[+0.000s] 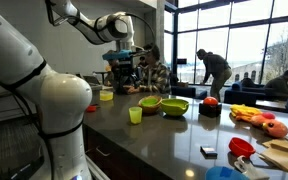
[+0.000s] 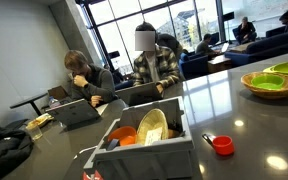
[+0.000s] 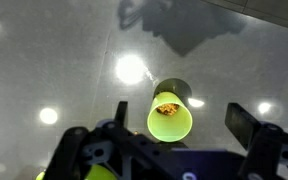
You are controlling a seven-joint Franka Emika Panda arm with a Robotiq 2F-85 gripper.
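My gripper is open, its two dark fingers spread wide at the lower part of the wrist view with nothing between them. Below it, on the dark table, stands a yellow-green cup (image 3: 170, 122) with some small orange-brown bits inside. The cup shows between the fingers in that view, but the gripper hangs well above it. In exterior view 1 the gripper (image 1: 123, 78) is high over the table, and the cup (image 1: 135, 116) stands upright on its near side.
Green bowls (image 1: 172, 106) and a basket (image 1: 150, 102) sit behind the cup. Red bowls (image 1: 241, 147), a blue bowl (image 1: 224, 173) and a cardboard piece (image 1: 284, 155) lie to the right. A grey bin (image 2: 144, 158) holds several items. The table's middle front is clear.
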